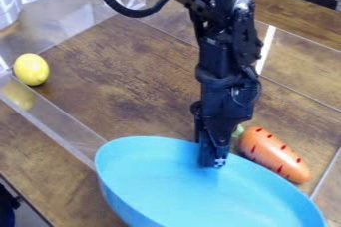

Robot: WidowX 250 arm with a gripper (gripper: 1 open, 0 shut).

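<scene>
The black gripper (213, 151) points straight down at the far rim of a large light-blue oval dish (186, 191) in the lower middle, its fingertips at that rim. Whether the fingers are closed on the rim is hard to tell. An orange toy carrot (274, 153) with dark marks lies just right of the gripper, behind the dish, its green top partly hidden by the gripper.
A yellow lemon (31, 69) sits at the far left by a clear edge strip. The wooden surface (120, 82) is clear in the middle and upper left. Its bottom-left corner meets a dark area.
</scene>
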